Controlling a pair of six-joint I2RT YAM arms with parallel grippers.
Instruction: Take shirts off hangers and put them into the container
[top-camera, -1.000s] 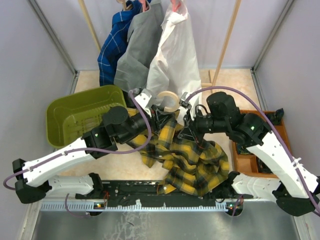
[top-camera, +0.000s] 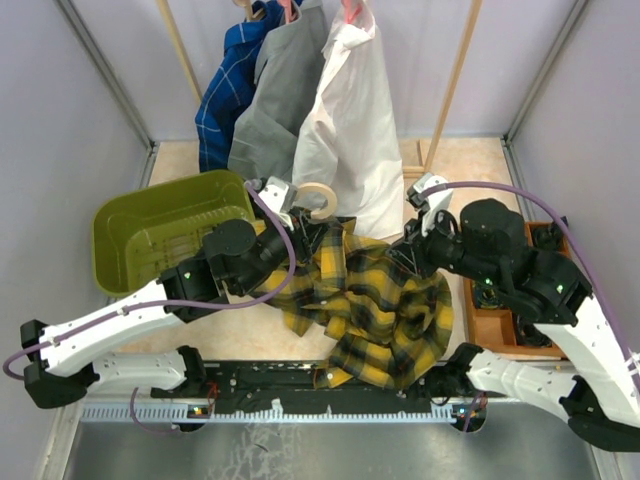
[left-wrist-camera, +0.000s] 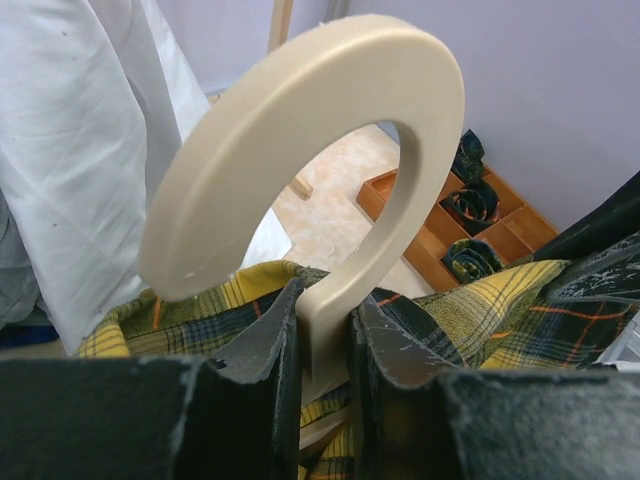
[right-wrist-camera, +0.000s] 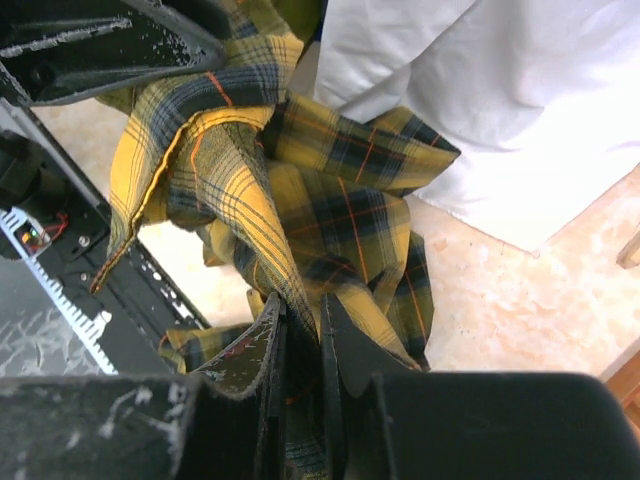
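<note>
A pale wooden hanger (left-wrist-camera: 378, 75) with a hook-shaped top rises between the fingers of my left gripper, which is shut on its neck. The yellow and black plaid shirt (top-camera: 385, 325) hangs and bunches around the hanger's lower part, spreading over the table toward the front. My right gripper is shut on a fold of this shirt, pulling the cloth into a taut strip between the two grippers. Most of the hanger's body is hidden inside the cloth.
A green basket (top-camera: 105, 240) stands at the left. A wooden compartment box (top-camera: 480, 335) with rolled dark items sits at the right. Behind, a white garment (top-camera: 345, 130), a grey one (top-camera: 275, 105) and a blue plaid one (top-camera: 225, 95) hang from a wooden rack (top-camera: 455, 85).
My right gripper has moved to the right, away from the left one, stretching the shirt's cloth. The left gripper and hanger shifted slightly left.
</note>
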